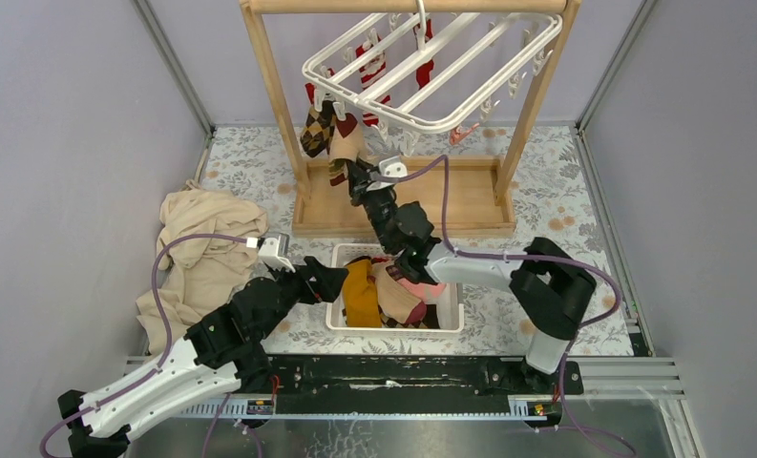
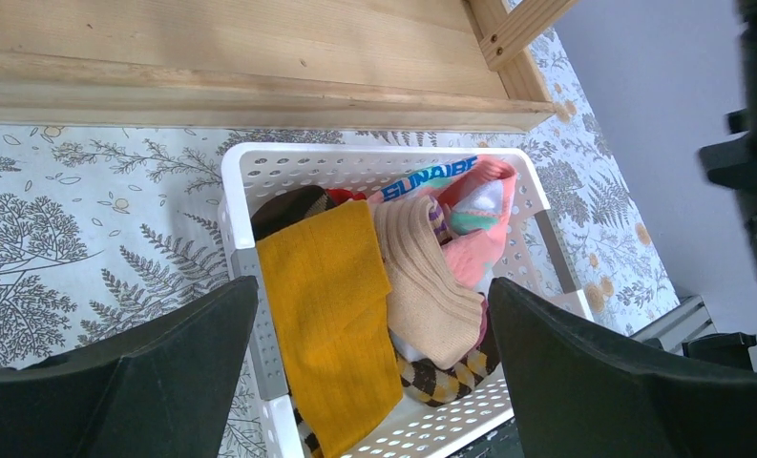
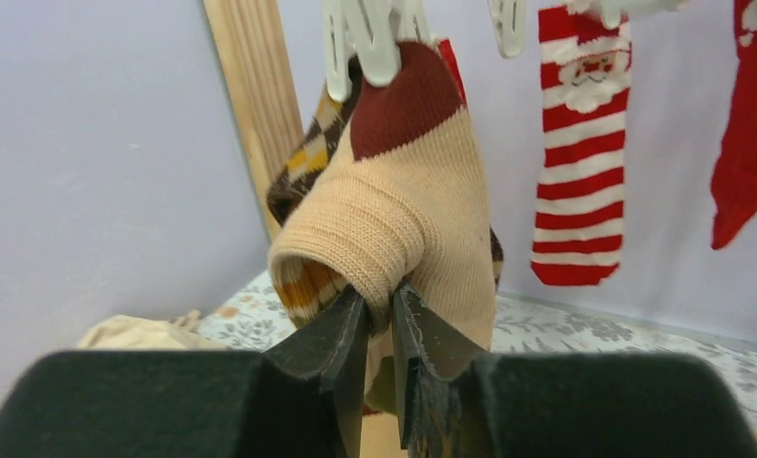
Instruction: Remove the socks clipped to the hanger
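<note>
The white clip hanger (image 1: 431, 72) holds several socks. In the right wrist view a beige sock with maroon patch (image 3: 412, 191) hangs from clips, a checked sock (image 3: 312, 143) behind it; Santa-striped (image 3: 579, 153) and red (image 3: 746, 143) socks hang farther right. My right gripper is at the beige sock's lower fold, fingertips close together around fabric; whether it grips is unclear. My left gripper stands open over the white basket (image 2: 307, 162), nothing between its fingers; the basket holds yellow, beige, pink and checked socks.
The wooden frame's base tray (image 1: 403, 229) lies beneath the hanger, just behind the basket. A beige cloth (image 1: 202, 258) is heaped at the left. Patterned floor is clear on the right behind the right arm.
</note>
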